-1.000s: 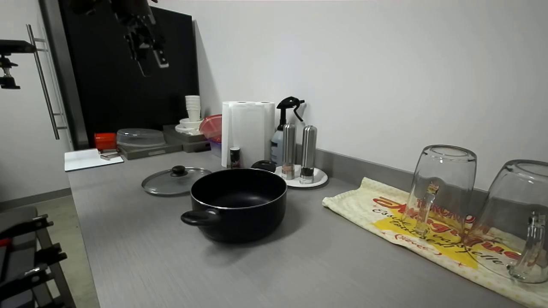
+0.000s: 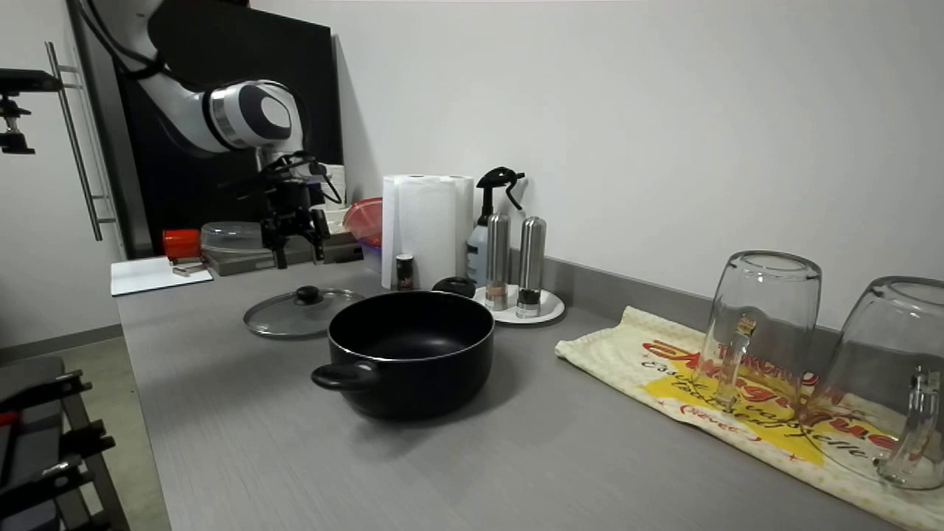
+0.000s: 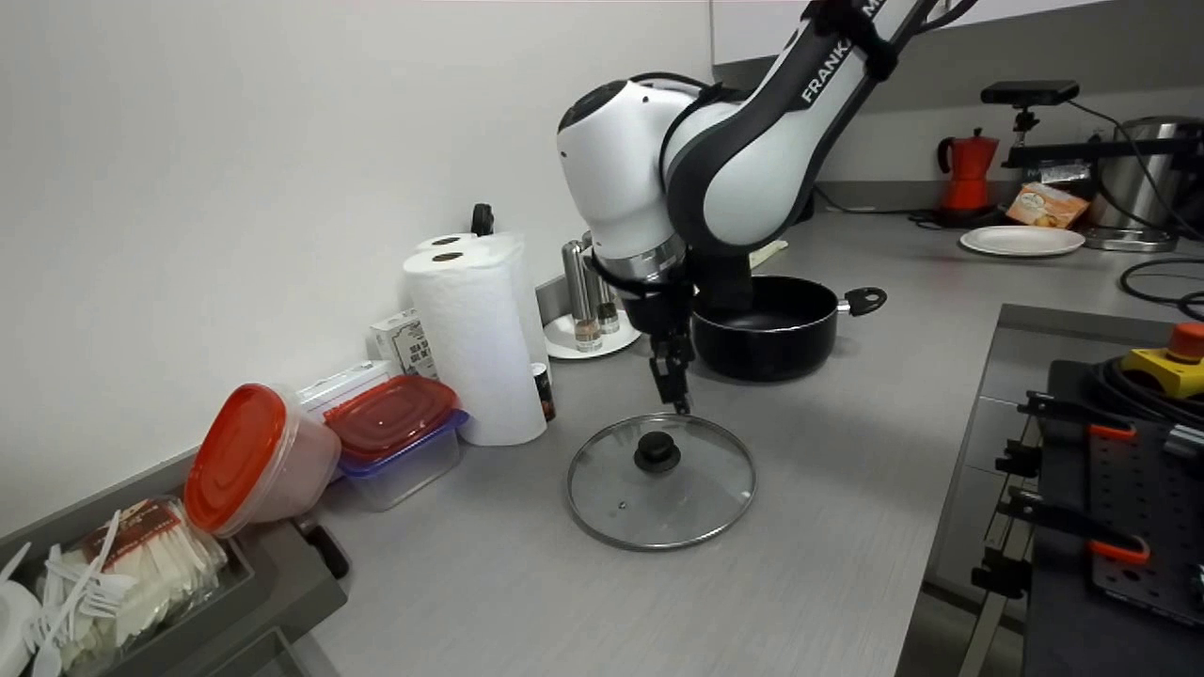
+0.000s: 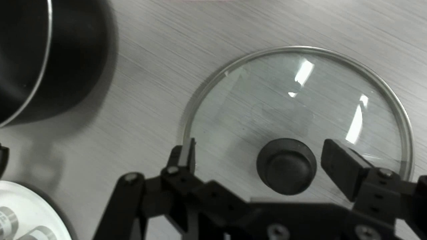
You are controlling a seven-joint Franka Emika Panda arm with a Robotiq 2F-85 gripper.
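Observation:
A round glass lid (image 3: 643,502) with a metal rim and a black knob (image 3: 657,452) lies flat on the grey counter. Over it hangs my gripper (image 2: 299,251), its fingers apart and nothing held. In the wrist view the two fingers (image 4: 343,168) stand wide, with the lid's knob (image 4: 287,166) appearing between them, nearer the right finger. The fingertips look to be above the knob without touching it; the exact height is hard to tell. The empty black pot (image 2: 411,363), uncovered, stands beside the lid.
Salt and pepper mills stand on a white plate (image 2: 549,310) behind the pot, near paper towel rolls (image 2: 431,226). Plastic containers (image 3: 395,451) line the wall. Glass mugs (image 2: 761,310) rest on a cloth (image 2: 619,349). The counter's front strip (image 3: 835,542) is clear.
From high up against the dark panel, my gripper has come down to just above the lid, now pointing downward. The lid and pot have not moved.

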